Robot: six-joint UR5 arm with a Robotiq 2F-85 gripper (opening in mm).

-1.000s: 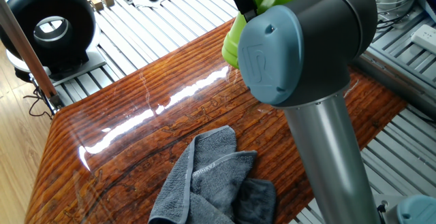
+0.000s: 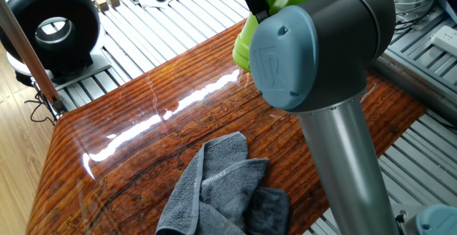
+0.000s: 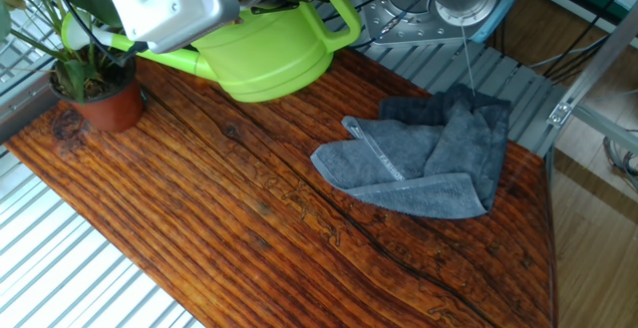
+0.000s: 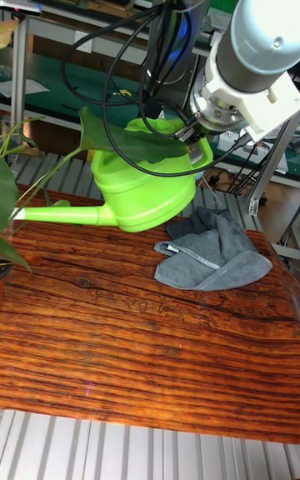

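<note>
A lime-green watering can (image 4: 147, 191) hangs tilted at the back of the wooden table, its spout (image 4: 67, 214) running nearly level toward the plant. My gripper (image 4: 192, 135) is at the can's handle side and appears shut on it; cables and a leaf partly cover the fingers. From the opposite side, the can (image 3: 264, 54) shows below the arm's wrist, with the spout reaching to the potted plant (image 3: 112, 107). Only part of the can (image 2: 245, 46) shows in exterior view 1, behind the arm's joint.
A crumpled grey towel (image 3: 419, 159) lies on the wooden table (image 3: 219, 208), apart from the can. Most of the tabletop is bare. Loose black cables (image 4: 113, 120) loop around the wrist. A black ring-shaped device (image 2: 53, 31) stands beyond the table.
</note>
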